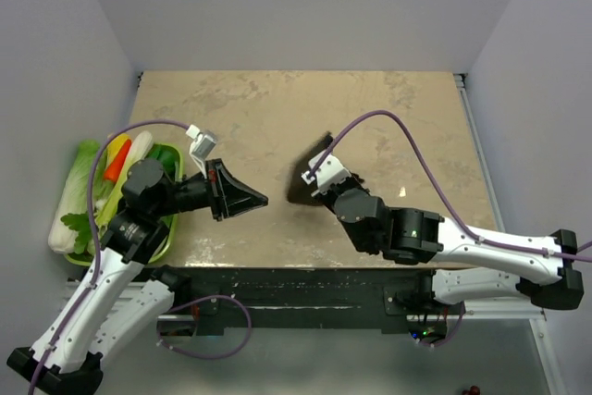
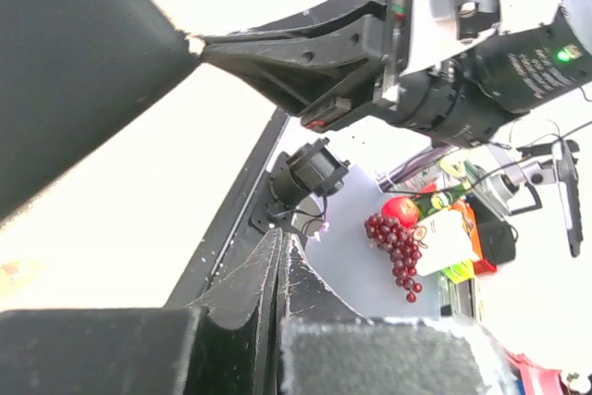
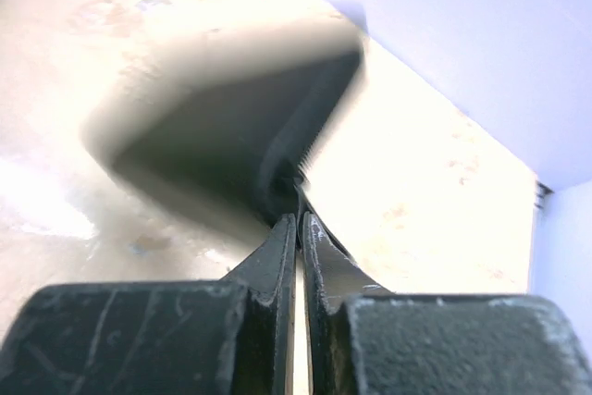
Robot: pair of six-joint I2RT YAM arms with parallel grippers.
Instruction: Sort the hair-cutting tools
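Note:
A black case [image 1: 307, 173] hangs above the table's middle, turned so that it looks narrow and partly hidden behind my right arm in the top view. My right gripper is shut on its edge; in the right wrist view the case [image 3: 222, 127] is blurred. Left of it, my left gripper [image 1: 265, 201] is shut with nothing between its fingers, apart from the case. The left wrist view shows the case [image 2: 74, 71] at upper left, gripped at its corner by the right gripper. No hair cutting tools can be made out.
A green basket [image 1: 178, 173] of vegetables stands at the table's left edge. The table [image 1: 407, 127] is bare at the back and right. Walls enclose the back and sides. Grapes [image 2: 398, 247] and other goods lie beyond the table.

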